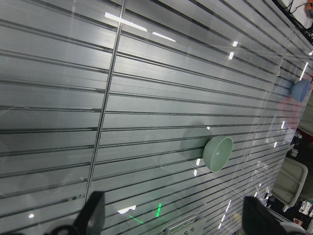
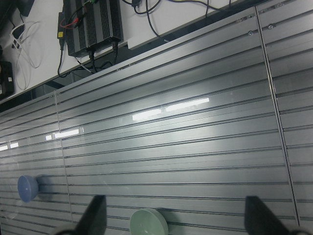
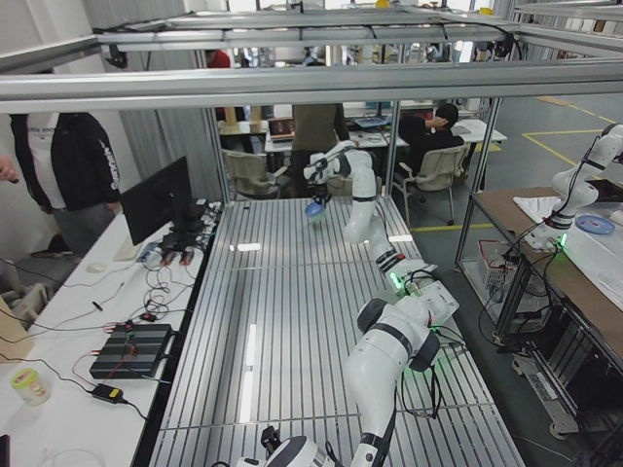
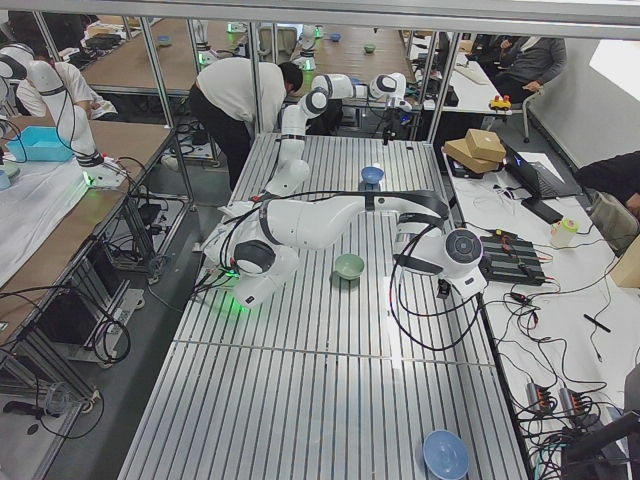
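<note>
In the left wrist view my left gripper stands open above the slatted table, with a green bowl (image 1: 218,153) and a blue bowl (image 1: 300,90) below. My right gripper is open too, the green bowl (image 2: 148,223) partly visible beyond its fingers and a blue bowl (image 2: 27,188) to the side. The camera right view shows the green bowl (image 4: 349,266) mid-table and two blue bowls, one far (image 4: 371,175), one near (image 4: 445,455). In the camera left view, a blue bowl (image 3: 313,210) is under the far arm's gripper.
A side desk (image 4: 560,340) with cables, boxes and electronics runs along the table. Metal frame posts and rails surround the workspace, and people are nearby. Much of the slatted tabletop is bare.
</note>
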